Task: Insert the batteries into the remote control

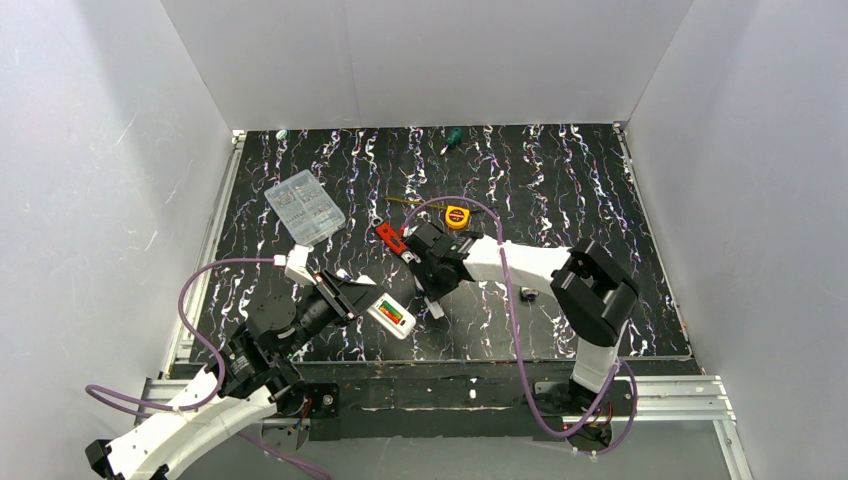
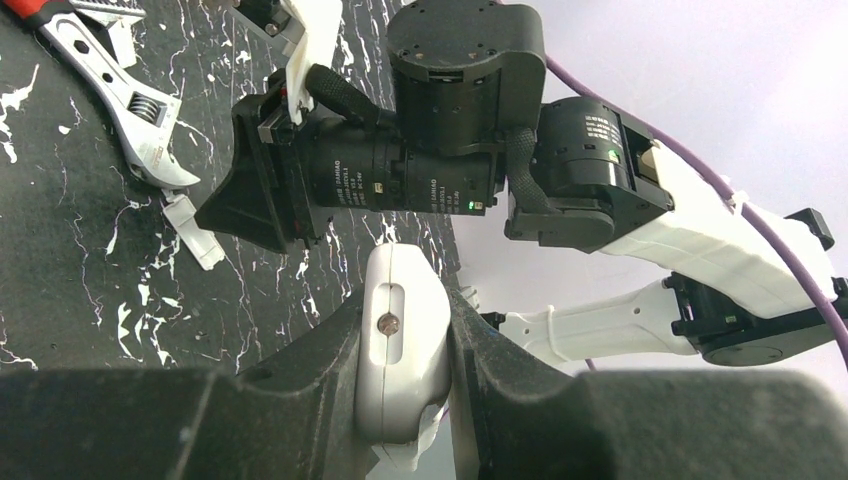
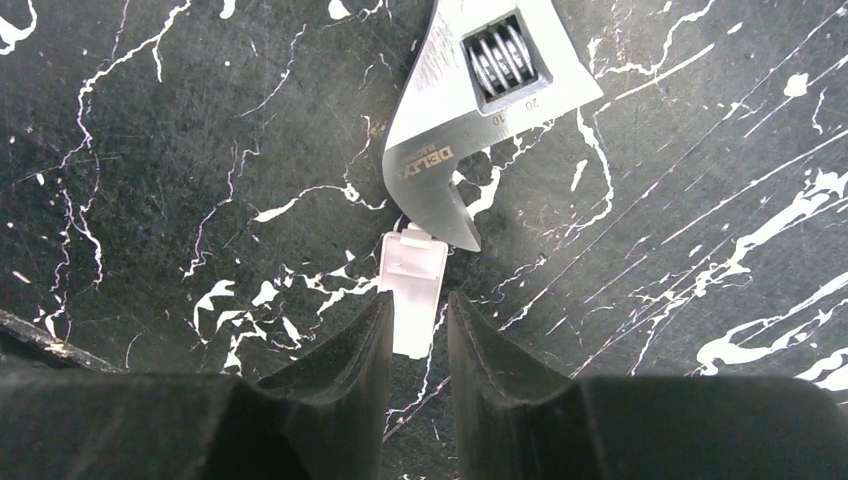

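Observation:
The white remote control (image 1: 391, 315) is held in the air at the left front, its compartment facing up with green and orange-red batteries (image 1: 391, 312) inside. My left gripper is shut on the remote's end; the left wrist view shows its white back edge between the fingers. A small white battery cover (image 3: 411, 300) lies on the table, touching or almost touching the wrench's jaw tip. Above the cover, my right gripper is part open, one finger (image 3: 376, 345) on each side of the cover's near part. No clear grip on it shows.
An adjustable wrench (image 3: 470, 110) with a red handle lies just behind the cover. Farther back are a yellow tape measure (image 1: 457, 217), a clear parts box (image 1: 305, 207) and a green screwdriver (image 1: 454, 136). The right part of the table is mostly free.

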